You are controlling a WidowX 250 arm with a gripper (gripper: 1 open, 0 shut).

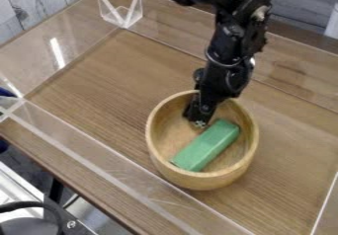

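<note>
A round wooden bowl [166,150] stands on the light wooden table in the middle-lower part of the camera view. A green block [208,145] lies tilted inside it. My black gripper [200,117] reaches down from the top into the back left of the bowl, above the upper end of the green block. Its fingertips are dark and small here, and whatever may be between them is hard to make out.
A small white wire-like stand [121,9] is at the back left. The table [93,81] is clear to the left and right of the bowl. Its edges show at the lower left and upper right, with black cables at the bottom left.
</note>
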